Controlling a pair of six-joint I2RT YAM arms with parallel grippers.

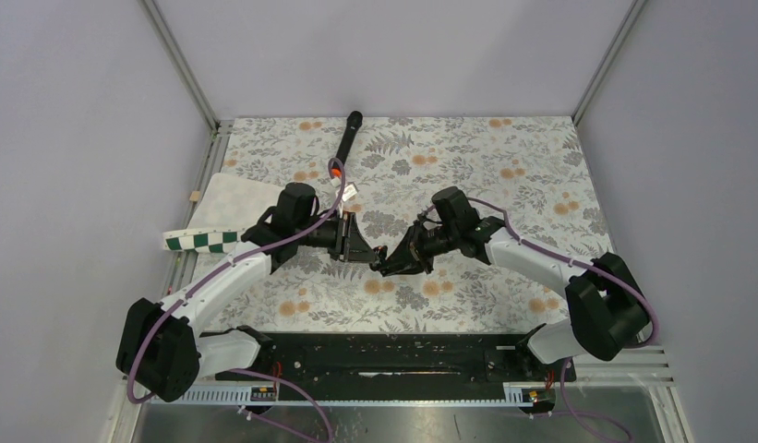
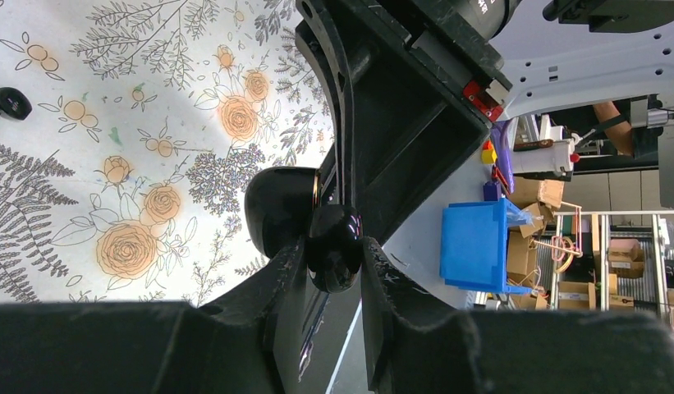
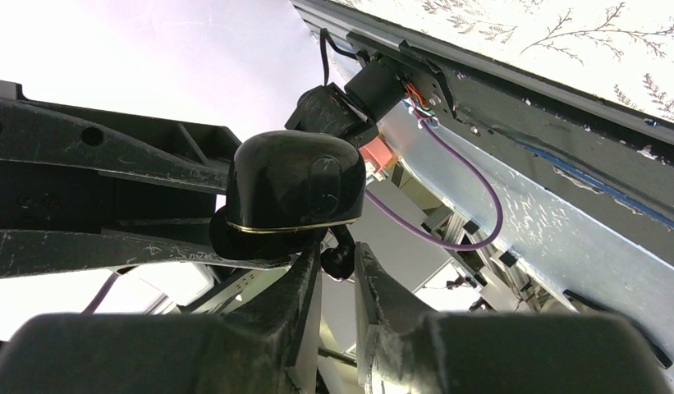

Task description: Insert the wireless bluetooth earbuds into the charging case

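Observation:
In the top view my grippers, left (image 1: 366, 254) and right (image 1: 396, 265), meet over the mat's middle. The left wrist view shows my left gripper shut on a glossy black piece (image 2: 333, 242), beside a larger black body (image 2: 276, 209) with a gold line. In the right wrist view the glossy charging case (image 3: 296, 180) sits just above my right gripper; a small dark earbud (image 3: 337, 258) is at its fingertips, and whether it is gripped is unclear. Another earbud (image 2: 9, 105) lies on the mat in the left wrist view.
A black microphone (image 1: 349, 134) lies at the back of the floral mat. A white sheet (image 1: 229, 198) and a green-white striped strip (image 1: 199, 242) lie at the left. The mat's back right is clear.

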